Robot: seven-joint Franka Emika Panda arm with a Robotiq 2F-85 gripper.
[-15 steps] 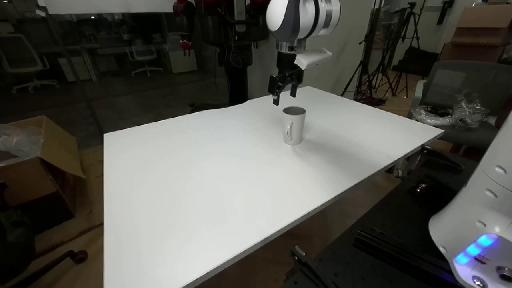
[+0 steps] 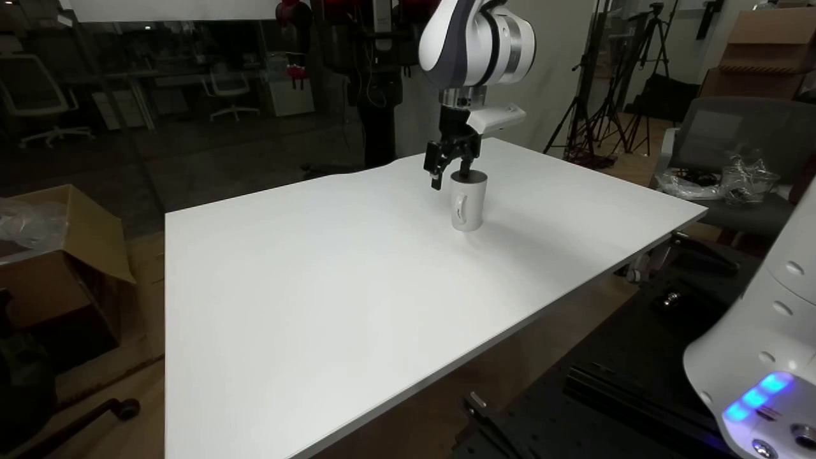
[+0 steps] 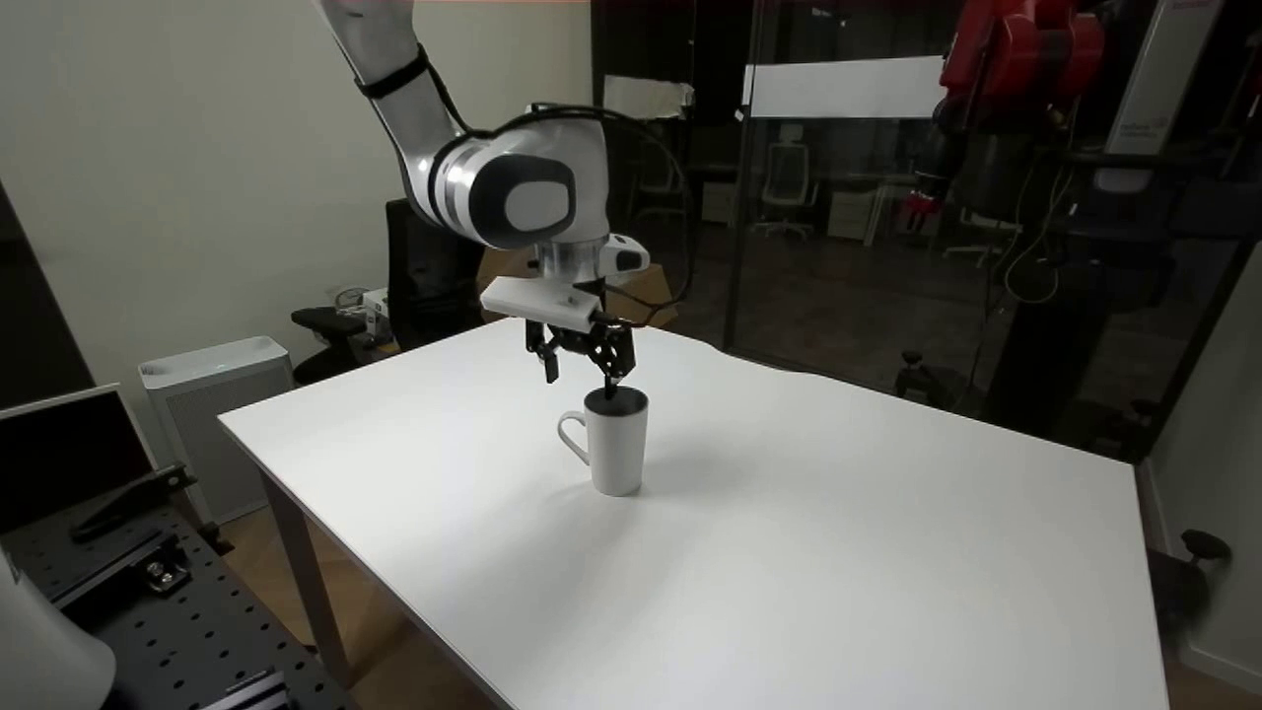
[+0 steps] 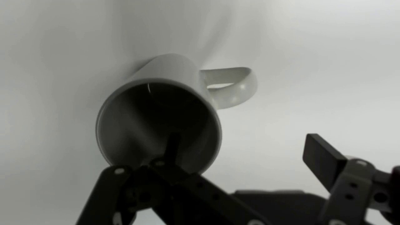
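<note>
A white mug with a dark inside stands upright on the white table. Its handle shows on the left side of the mug in the second exterior view. My gripper is open above it, its fingers spread wide. One finger reaches down over the mug's mouth, and in the wrist view its dark tip lies against the mug's dark interior. The other finger hangs outside the mug, over bare table. Nothing is held. Whether the inner finger touches the wall cannot be made out.
The white table is otherwise bare, with wide free room around the mug. A cardboard box stands on the floor off the table's left end. A grey chair stands beyond the right end.
My gripper has come down, bringing one finger from above the mug to its mouth. The mug has not moved, and the fingers remain apart.
</note>
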